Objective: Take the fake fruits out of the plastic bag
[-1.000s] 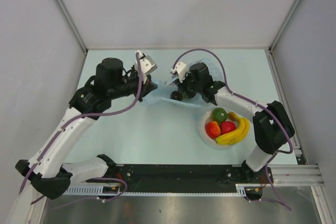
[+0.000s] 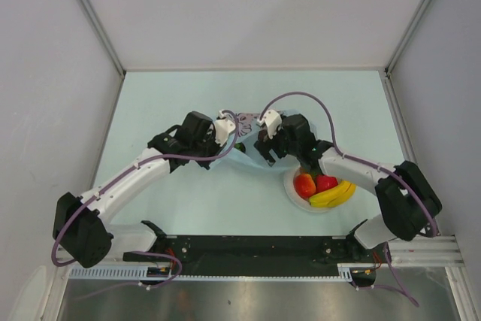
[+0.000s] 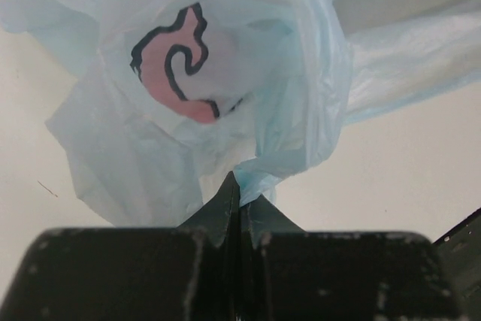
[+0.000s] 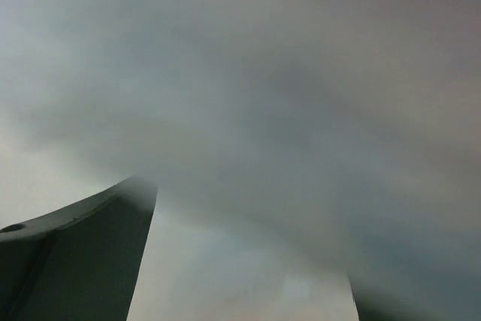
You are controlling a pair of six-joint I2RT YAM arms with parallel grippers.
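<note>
A pale blue translucent plastic bag [image 2: 259, 162] lies spread across the middle of the table between both arms. My left gripper is shut on the edge of the bag, which bunches at its fingertips in the left wrist view. A pink print with black outlines [image 3: 180, 73] shows on the film. My right gripper [image 2: 266, 149] is open at the bag's mouth; in its wrist view, blurred film covers most of the picture and part of the fingers [image 4: 98, 253]. A small green thing [image 2: 240, 146] shows at the bag, too small to name surely.
At the front right stands a clear bowl [image 2: 307, 207] holding a red-orange fruit [image 2: 304, 185], a red fruit [image 2: 326, 183] and bananas [image 2: 333, 195]. The right forearm passes over its back edge. Free table lies at the front left and far right.
My left gripper has come down from a raised position, lowering the bag's held edge. My right gripper has shifted slightly right and forward. The bowl's green fruit is now hidden by the right arm.
</note>
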